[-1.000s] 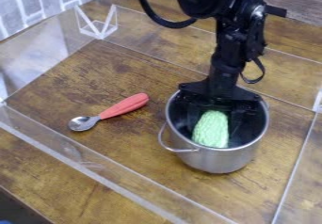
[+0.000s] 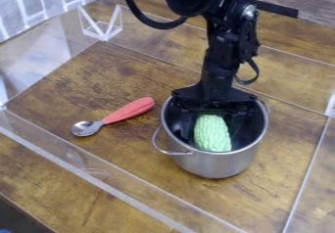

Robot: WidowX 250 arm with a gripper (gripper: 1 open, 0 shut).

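Observation:
A steel pot [image 2: 216, 161] with a side handle stands on the wooden surface, right of centre. Inside it lies a pale green, bumpy cabbage-like vegetable [image 2: 211, 131]. My black gripper [image 2: 213, 110] reaches down from above into the back of the pot, just behind the vegetable. Its fingers are dark against the pot's dark interior, so I cannot make out what is between them.
A spoon with a red handle [image 2: 128, 110] lies left of the pot. Clear plastic walls border the wooden area, with a white slatted panel at the top left. The right part of the surface is clear.
The pot and my gripper have shifted slightly leftward, with the arm moving a little toward the left as well. The spoon has stayed in place.

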